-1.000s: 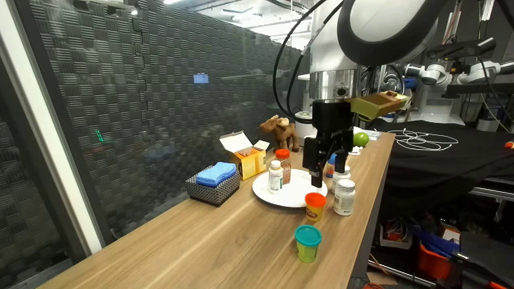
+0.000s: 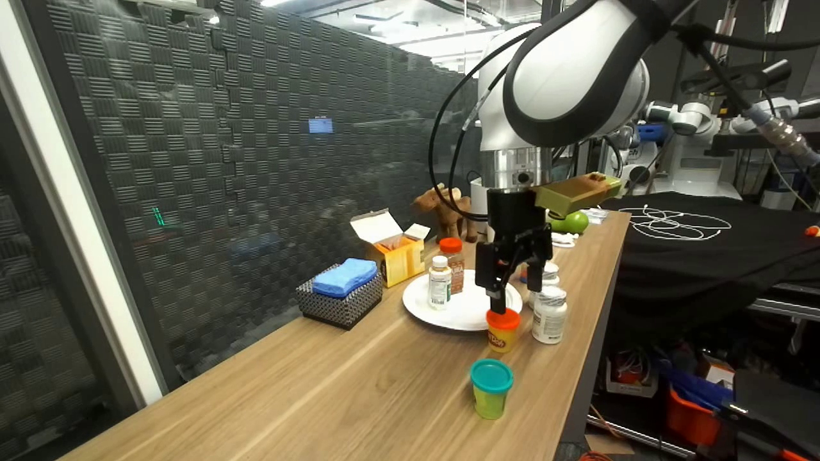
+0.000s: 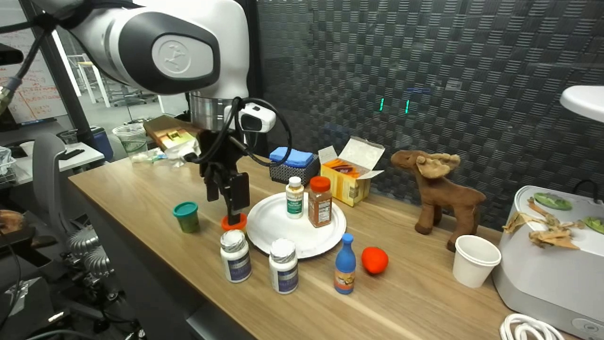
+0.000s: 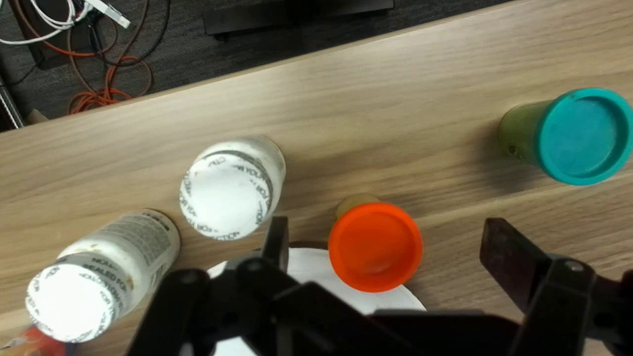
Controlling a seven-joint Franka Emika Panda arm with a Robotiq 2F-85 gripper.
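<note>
In the wrist view an orange-lidded tub (image 4: 375, 246) stands between my spread fingers, clear of both. My gripper is open with nothing held. Exterior view 1 shows the same tub (image 2: 501, 338), yellow below its lid, right beneath the fingers (image 2: 497, 298). From the other side, one finger (image 3: 233, 212) partly covers the orange lid (image 3: 240, 223). A green tub with a teal lid (image 2: 491, 388) stands nearer that camera. The white plate (image 3: 266, 229) beside the orange-lidded tub carries a white-capped bottle (image 3: 294, 198) and a red-capped spice jar (image 3: 320, 202).
Two white pill bottles (image 3: 235, 256) (image 3: 283, 266) stand close to the orange-lidded tub. Farther along are a blue bottle (image 3: 345, 264), a red ball (image 3: 374, 260), a toy moose (image 3: 447, 192) and paper cups (image 3: 475, 260). Free table lies toward the left in exterior view 1.
My gripper has come down and slightly left in exterior view 1, from above the plate's edge to the orange-lidded tub. The objects on the table have stayed where they were.
</note>
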